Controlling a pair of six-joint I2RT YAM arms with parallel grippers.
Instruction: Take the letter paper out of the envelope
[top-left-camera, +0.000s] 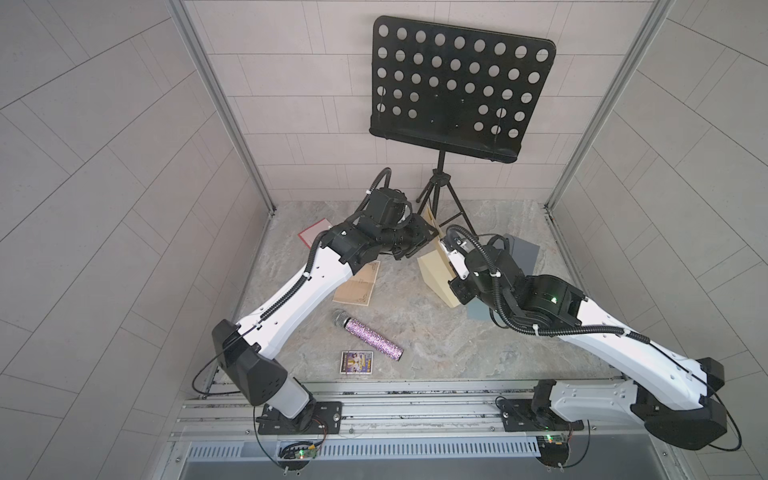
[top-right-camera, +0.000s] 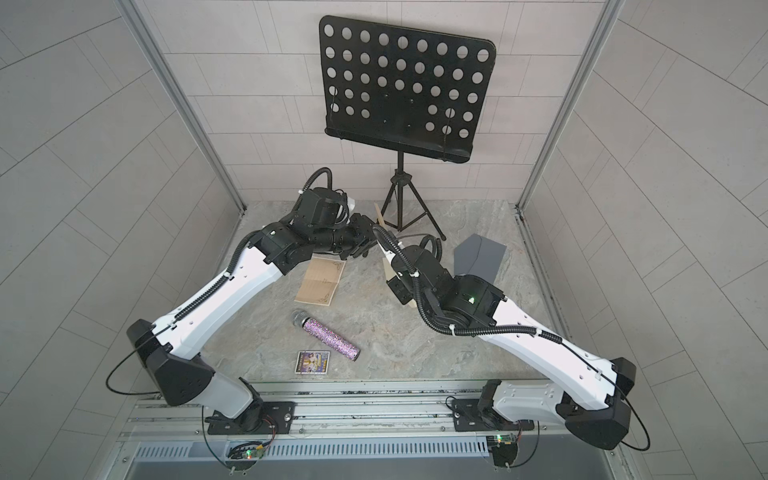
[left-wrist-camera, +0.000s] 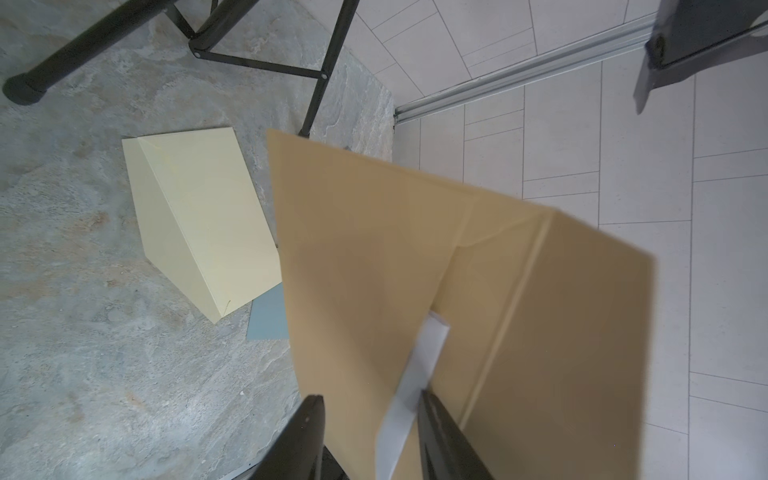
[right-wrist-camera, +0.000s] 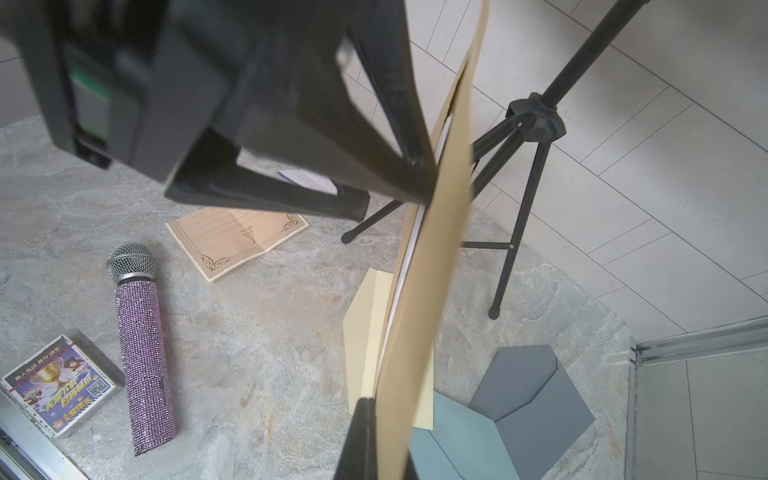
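Observation:
A tan envelope (left-wrist-camera: 376, 232) is held up off the floor, its flap (left-wrist-camera: 592, 320) folded back. The white edge of the letter paper (left-wrist-camera: 436, 344) shows in its mouth. In the right wrist view the envelope is seen nearly edge-on, pinched low down by my right gripper. My left gripper stands part open at the mouth, one of its fingers (left-wrist-camera: 440, 440) overlapping the paper's edge and the other well to the side. Whether that finger touches the paper or has slipped inside the envelope, I cannot tell.
A cream envelope (right-wrist-camera: 360, 328), a light blue one (right-wrist-camera: 472, 440) and a grey one (right-wrist-camera: 532, 408) lie on the floor below. A black music stand (top-left-camera: 448, 88) rises behind. Microphone (top-left-camera: 372, 336), small card box (top-left-camera: 356, 362) and tan card (top-left-camera: 357, 284) lie at front left.

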